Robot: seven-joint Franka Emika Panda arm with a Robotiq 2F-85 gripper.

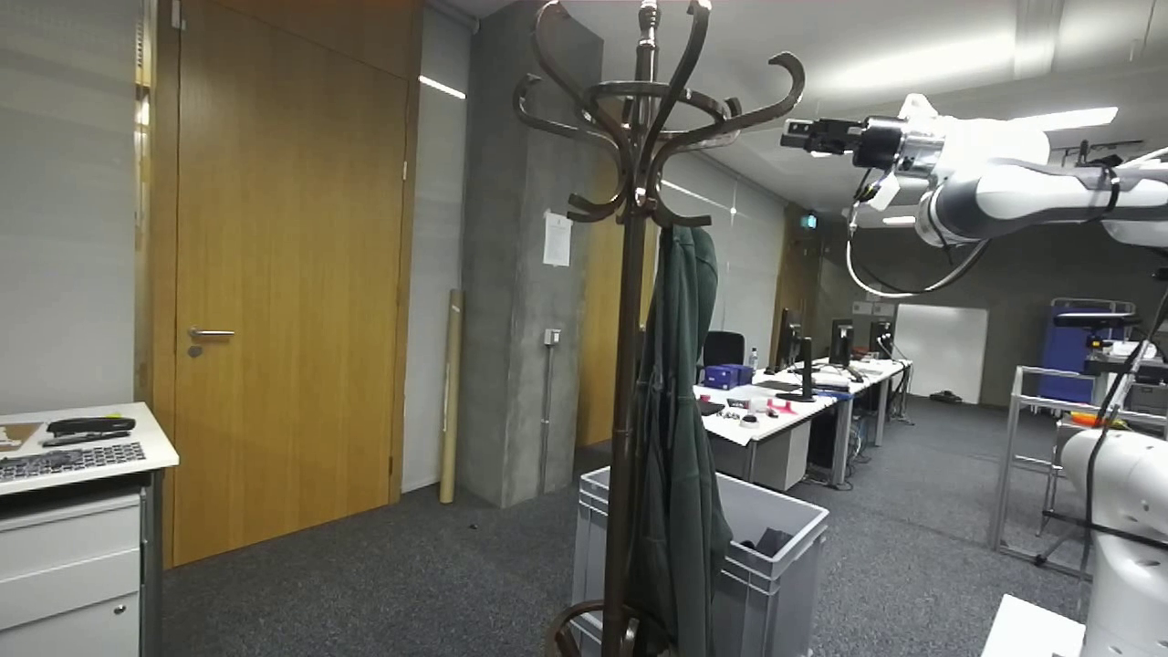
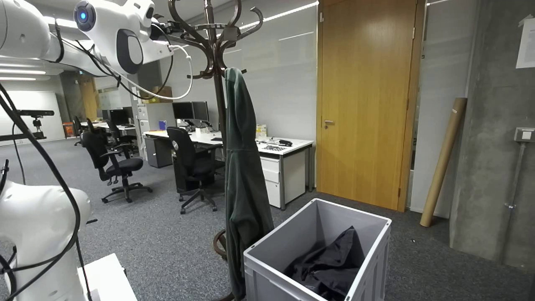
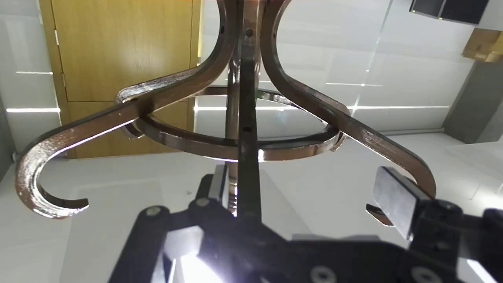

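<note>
A dark brown coat stand with curved hooks fills the middle of exterior view 1. From its lower hooks hangs a dark green garment, also visible as a long green drape in exterior view 2. My gripper is raised to the height of the upper hooks, to their right and empty. The wrist view shows its finger pads spread wide, the gripper open. Seen from there, the stand's hooks and ring lie ahead; the garment is out of that view.
A grey bin stands beside the coat stand, with dark cloth inside. Desks and chairs are behind. A cardboard tube leans by the concrete pillar. Open carpet surrounds the stand.
</note>
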